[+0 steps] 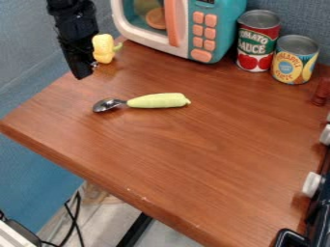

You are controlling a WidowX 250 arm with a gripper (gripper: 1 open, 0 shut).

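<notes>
My black gripper (85, 68) hangs over the back left corner of the wooden table, beside a small yellow object (104, 48); whether it is open or shut is hard to make out. A spoon with a pale yellow-green handle (157, 100) lies on the table in front of it, bowl to the left, apart from the gripper.
A toy microwave (200, 29) stands at the back, with a tomato can (257, 43), a second can (294, 60) and a small red bottle (321, 94) to its right. A black appliance (314, 203) lines the right edge. The front of the table is clear.
</notes>
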